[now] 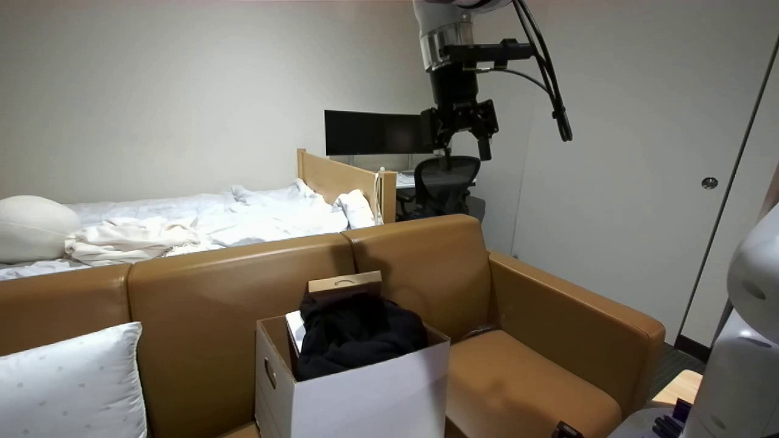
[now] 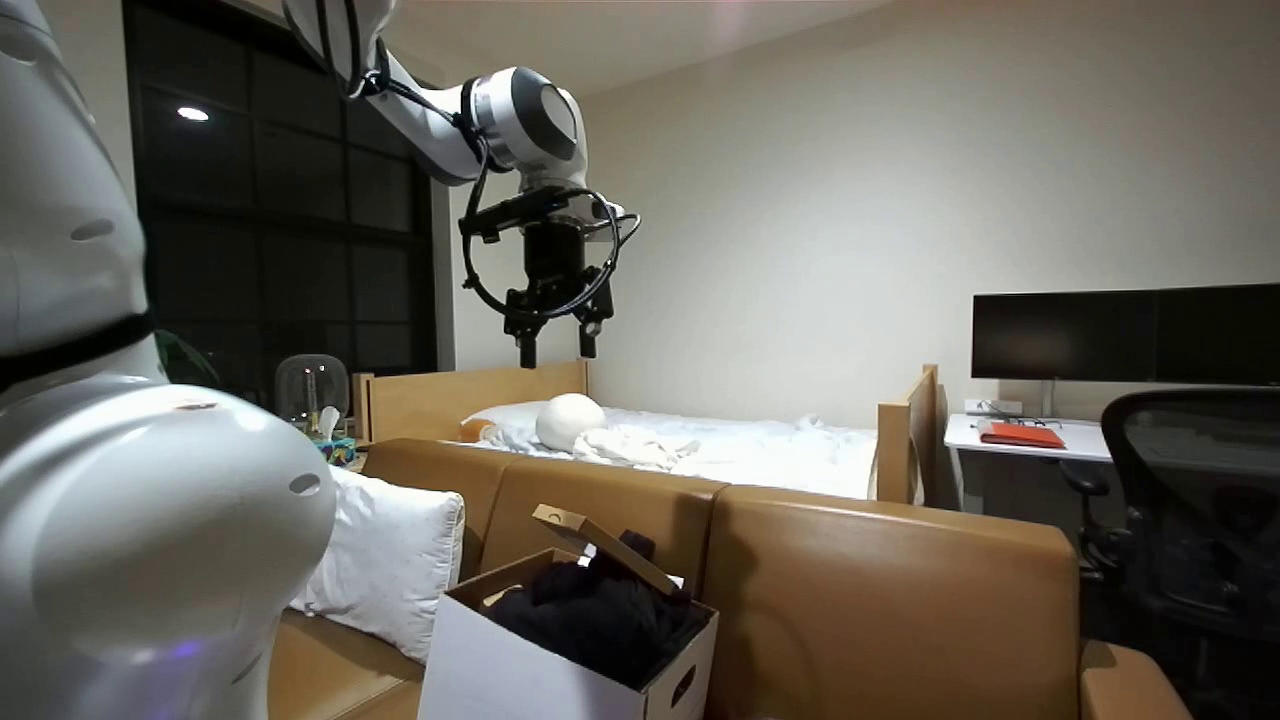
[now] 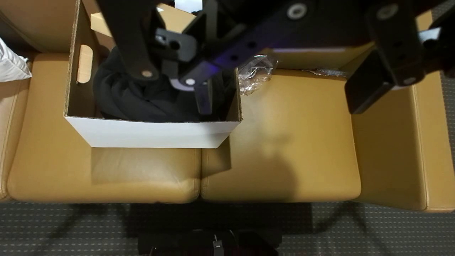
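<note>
My gripper (image 1: 465, 156) hangs high above the couch, fingers spread open and pointing down. Nothing shows between the fingertips in either exterior view. Below stands a white cardboard box (image 1: 369, 398) on the couch seat. Black cloth (image 1: 361, 332) is heaped inside it, with a brown cardboard piece (image 1: 347, 281) sticking up at the back. In the wrist view, one finger (image 3: 204, 98) appears over the black cloth (image 3: 145, 100) and the other over the couch's right side. Parts of the gripper cover some of the box there.
Clear crumpled plastic (image 3: 257, 70) lies on the couch beside the box. A white pillow (image 1: 73, 383) leans at the left. The right seat (image 3: 298, 140) is mostly bare. Behind the couch are a bed (image 2: 768, 444), a desk with monitors and a black chair (image 2: 1200, 504).
</note>
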